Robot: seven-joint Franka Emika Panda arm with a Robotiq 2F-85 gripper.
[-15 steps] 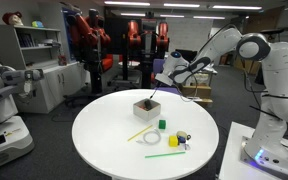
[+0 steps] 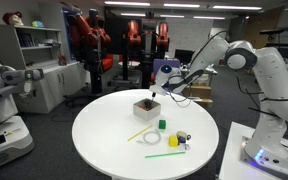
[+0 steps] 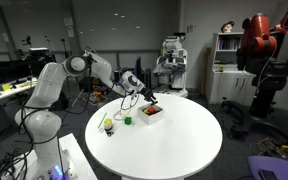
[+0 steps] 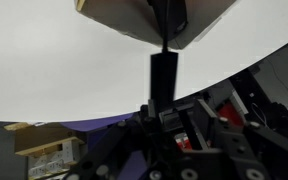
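Note:
A small grey-beige open box (image 2: 142, 111) stands near the middle of the round white table, toward its far side. Inside it something dark shows in exterior view 1, and red and orange bits show in exterior view 2, where the box (image 3: 152, 117) lies under the arm's end. My gripper (image 2: 154, 92) hangs just above the box at its far rim, pointing down. In the wrist view a dark-grey plug on a short cable reaches toward the box corner (image 4: 204, 18), with a black item (image 4: 171, 14) beyond it. The gap between the fingers is not clear, nor whether anything is held.
Nearer the arm's base lie a green block (image 2: 162, 124), a yellow stick (image 2: 139, 132), a coiled white cable (image 2: 152, 137), a yellow block (image 2: 171, 142), a beige and dark-blue item (image 2: 181, 135) and a green stick (image 2: 165, 154). The table's left half is clear.
The arm's end has come down and slightly left toward the box. The box and the loose things on the table stay in place.

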